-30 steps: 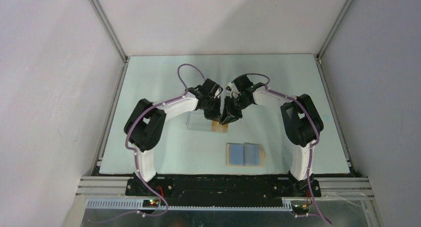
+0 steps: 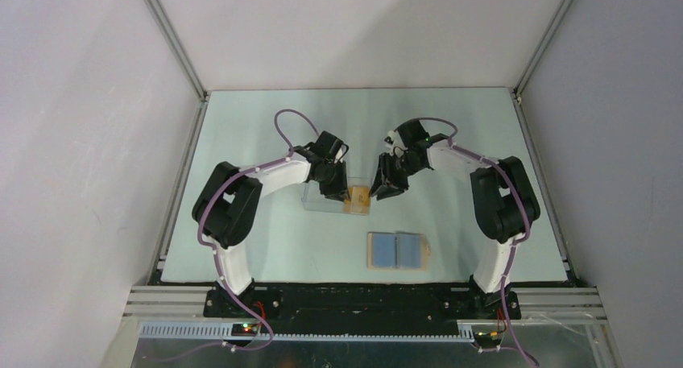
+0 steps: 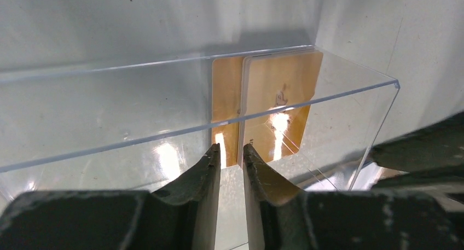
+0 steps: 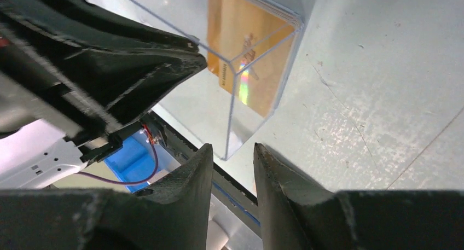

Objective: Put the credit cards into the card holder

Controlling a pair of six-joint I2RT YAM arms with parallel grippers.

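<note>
A clear plastic card holder [image 2: 318, 204] lies mid-table, with orange cards [image 2: 360, 200] lying flat in its right end; in the left wrist view they form a narrow card [image 3: 224, 91] and a wider one [image 3: 279, 80] beside it. My left gripper [image 2: 341, 192] is over the holder's right part, its fingertips [image 3: 206, 170] close together in front of the cards; how far apart they are is hard to judge. My right gripper [image 2: 381, 189] is just right of the holder, its fingertips close together with nothing seen between them, the holder's clear corner [image 4: 230, 113] in front of them.
Two blue card stacks [image 2: 396, 251] on a tan backing lie at the front right. The table is clear at the back and front left. Walls and rails border it.
Since one second ago both grippers have drawn apart, the left slightly leftward, the right rightward.
</note>
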